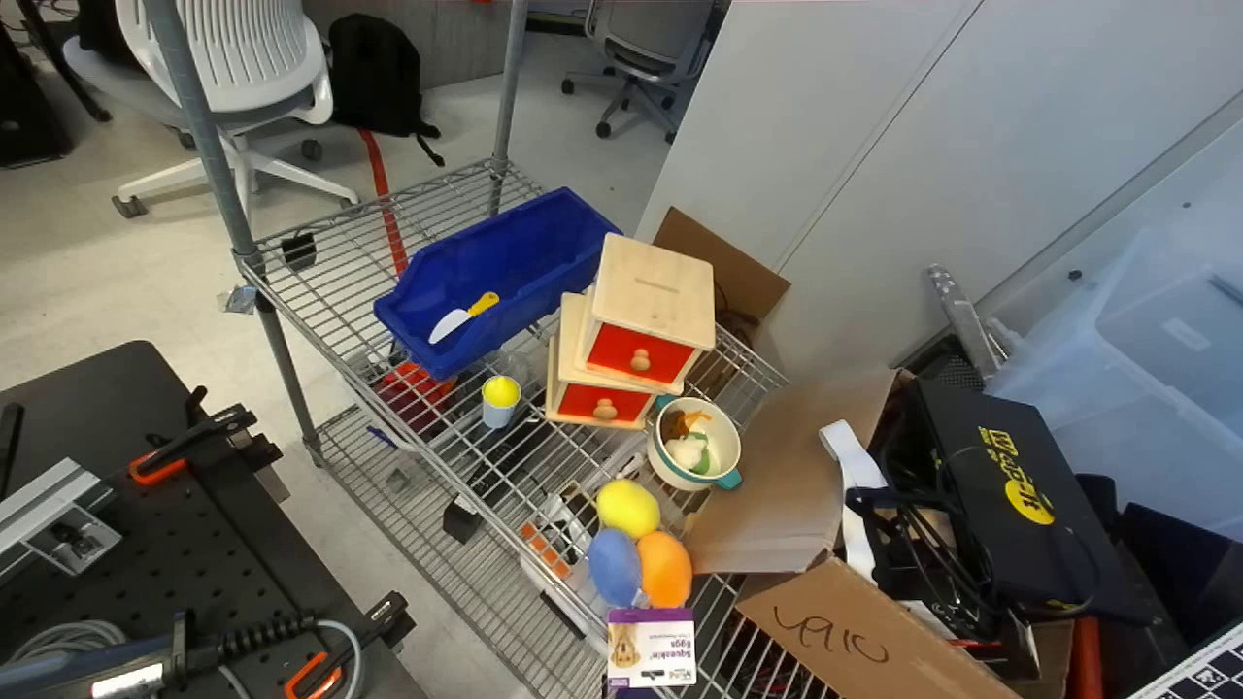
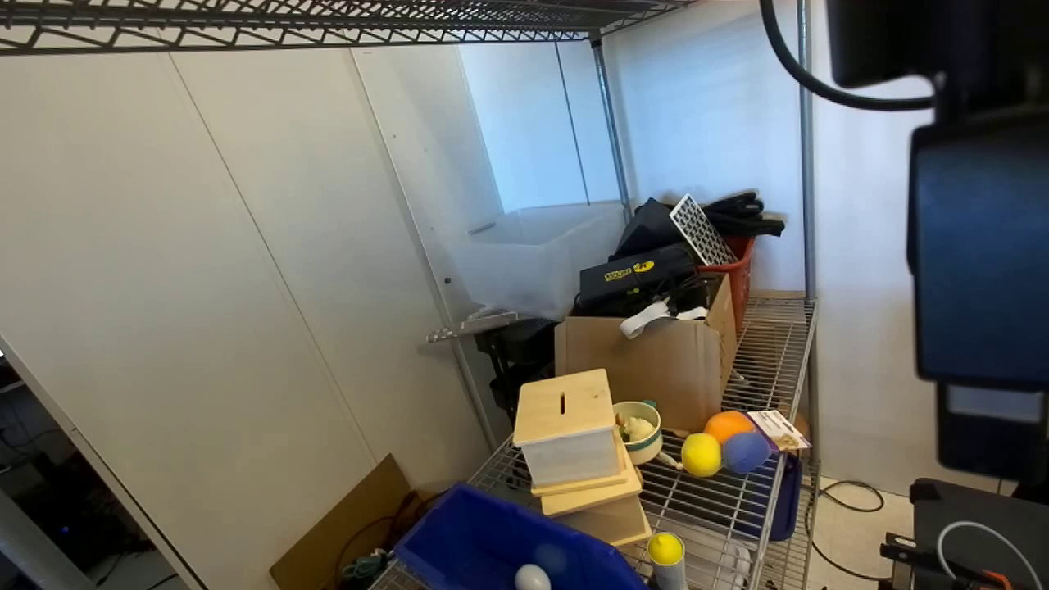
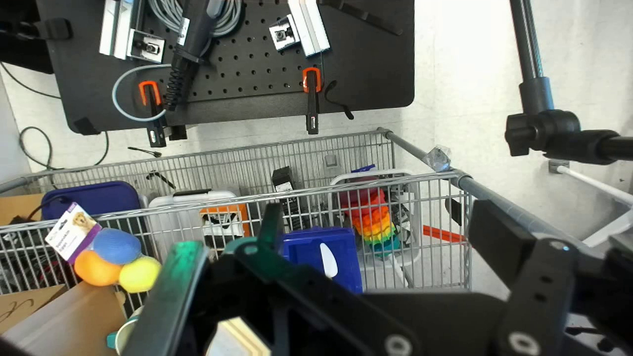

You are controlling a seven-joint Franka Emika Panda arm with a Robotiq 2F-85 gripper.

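In the wrist view my gripper is open, its two dark fingers spread wide with nothing held between them. Part of the blue bin (image 3: 299, 249) shows between and behind the fingers, along with the white blade of a small utensil (image 3: 329, 260). Exterior view 1 shows the whole blue bin (image 1: 548, 239) on the wire shelf, the yellow-handled utensil (image 1: 454, 319) lying in it. Two wooden boxes with red drawers (image 1: 635, 349) are stacked beside the bin. A pale cup with a yellow top (image 1: 500, 408) stands before them. The gripper is outside exterior view 1.
A bowl of small toys (image 1: 695, 443), several squeaky eggs (image 1: 629, 509) on a card, and a cardboard box (image 1: 862, 635) crowd the shelf. A metal post (image 1: 186, 105) rises at the shelf corner. Clamps lie on the black table (image 1: 151, 513). Bare wire shows left of the bin.
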